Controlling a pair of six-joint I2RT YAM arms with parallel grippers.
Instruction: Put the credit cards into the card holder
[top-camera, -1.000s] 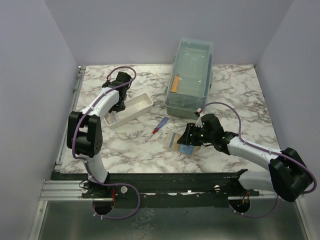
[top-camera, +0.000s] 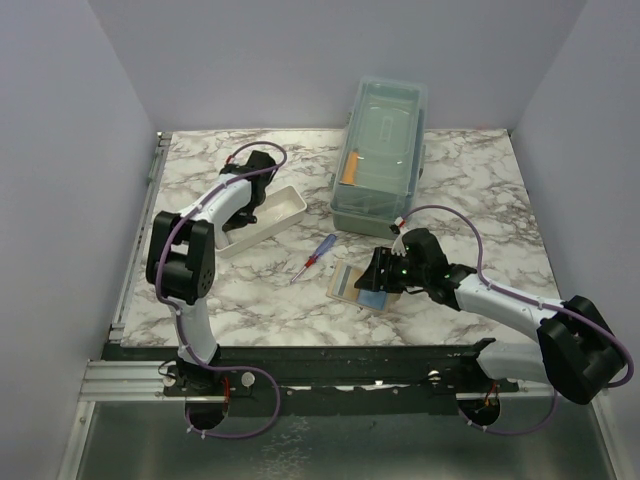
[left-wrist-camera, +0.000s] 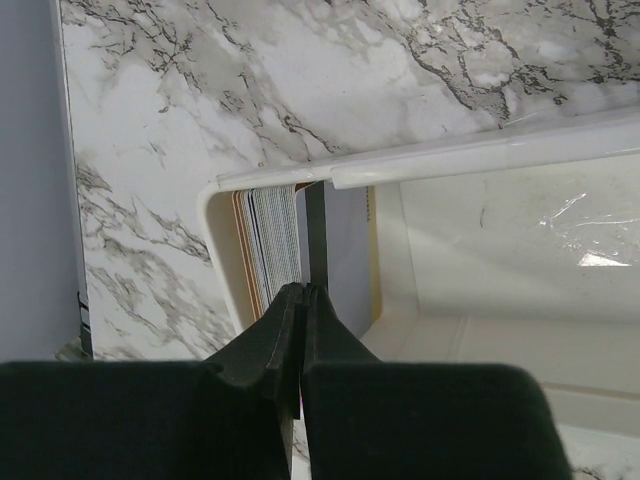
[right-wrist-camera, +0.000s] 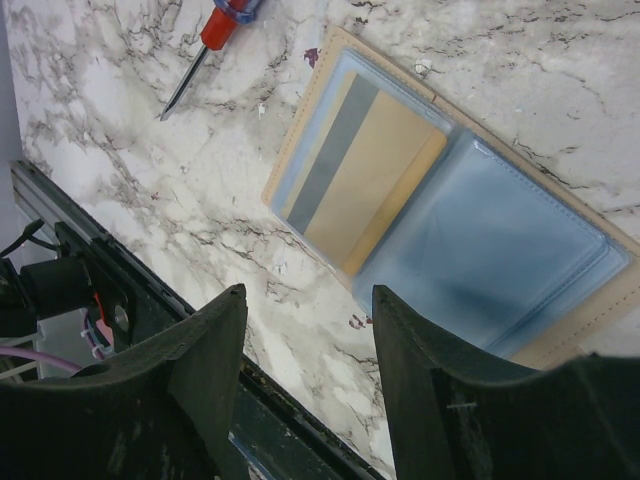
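Observation:
My left gripper is shut, its tips at a stack of cards (left-wrist-camera: 270, 240) standing in the end of a white tray (left-wrist-camera: 500, 240); whether anything thin is between them is hidden. My right gripper stands part open over the card holder (right-wrist-camera: 480, 250), which lies open on the table. One side of the holder holds a tan card with a grey stripe (right-wrist-camera: 360, 180), the other shows a blue pocket. Nothing shows between the right fingertips.
A screwdriver (top-camera: 315, 255) lies between the tray and the holder. A clear lidded box (top-camera: 380, 140) stands at the back. The table's front is mostly clear.
The left arm has shifted a little to the right at the tray compared with a second ago. The right arm looks unchanged.

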